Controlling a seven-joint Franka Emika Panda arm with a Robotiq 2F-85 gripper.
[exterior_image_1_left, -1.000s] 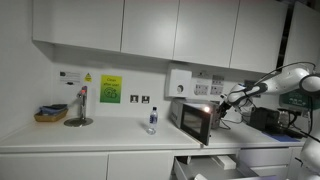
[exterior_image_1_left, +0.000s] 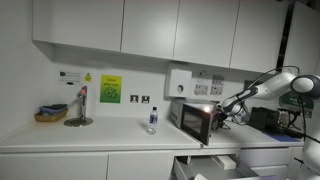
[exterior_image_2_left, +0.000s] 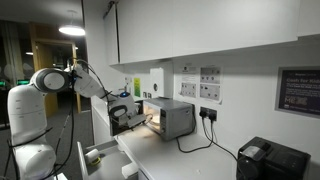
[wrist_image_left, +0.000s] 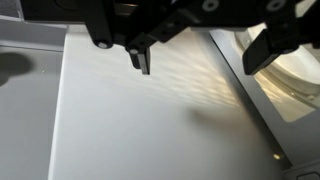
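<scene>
A silver microwave (exterior_image_2_left: 178, 119) stands on the counter with its inside lit. Its dark door (exterior_image_1_left: 196, 122) swings out toward the front in exterior view 1. Seen from the wrist, part of the lit interior with a pale round turntable (wrist_image_left: 292, 62) lies at the right. My gripper is open beside the microwave's front, over the white counter. Its two dark fingers stand well apart, and only bare counter shows between them. Whether a finger touches the microwave cannot be told.
An open drawer (exterior_image_2_left: 104, 163) juts out below the counter near the arm. A water bottle (exterior_image_1_left: 152, 121), a tap (exterior_image_1_left: 82, 103) and a basket (exterior_image_1_left: 50, 113) stand farther left. A black appliance (exterior_image_2_left: 270, 162) sits at the counter's near end.
My arm has come down and slightly left, bringing the gripper lower beside the microwave. The microwave, its door and the bottle look unmoved.
</scene>
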